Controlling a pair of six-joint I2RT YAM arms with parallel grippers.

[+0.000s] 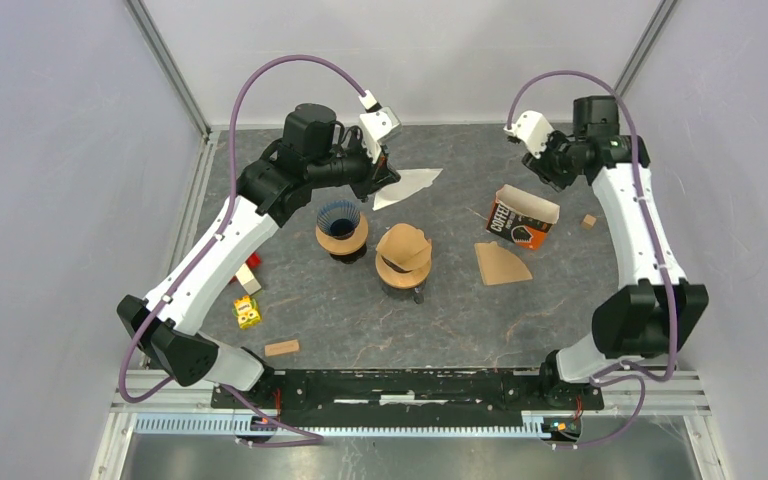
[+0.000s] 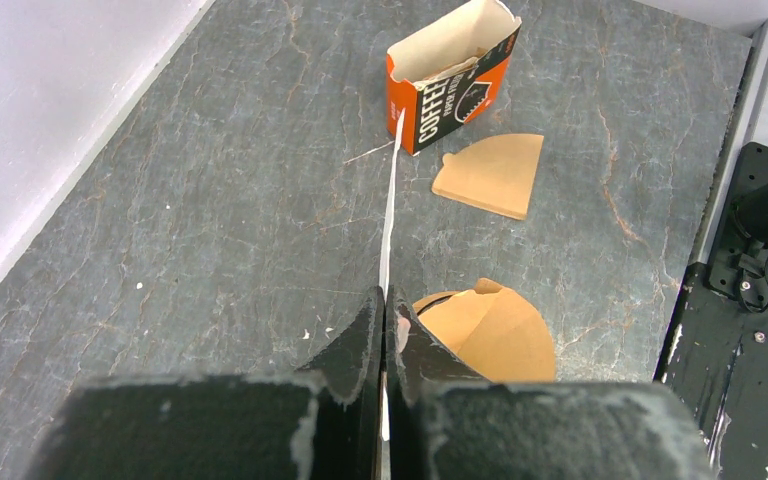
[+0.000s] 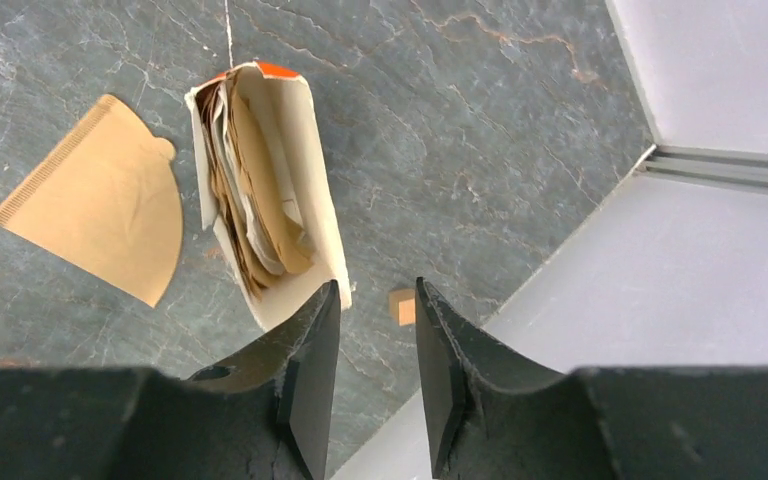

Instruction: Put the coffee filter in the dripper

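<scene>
My left gripper (image 1: 385,178) is shut on a white paper filter (image 1: 410,185), seen edge-on in the left wrist view. Below it sit the blue ribbed dripper (image 1: 339,215) on a tan ring and another dripper (image 1: 403,263) with a brown filter inside. My right gripper is part open above the box of filters (image 1: 525,228), nothing between its fingers. In the right wrist view the box holds brown and white filters, and a loose brown filter (image 3: 95,205) lies flat beside it.
A small wooden cube (image 1: 588,221) lies right of the box. Coloured blocks (image 1: 247,310) and a wooden slat (image 1: 281,348) are at the left. The middle front of the table is clear.
</scene>
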